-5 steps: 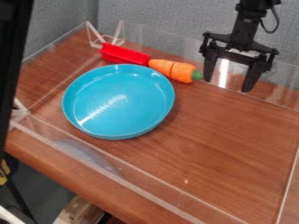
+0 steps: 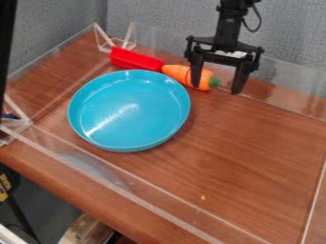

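My black gripper [image 2: 216,78] hangs open over the back of the wooden table, its fingers straddling the orange toy carrot [image 2: 181,72]. One finger is by the carrot's body and the other right of its green end; whether either touches it is unclear. A red cylindrical object [image 2: 135,57] lies left of the carrot. A round blue plate [image 2: 129,111] lies at the middle left.
Clear plastic walls [image 2: 280,97] edge the wooden tabletop [image 2: 235,172]. The front and right of the table are clear. Clear plastic brackets [image 2: 114,40] stand at the back left corner.
My gripper has moved left and a little down, from right of the carrot to over it.
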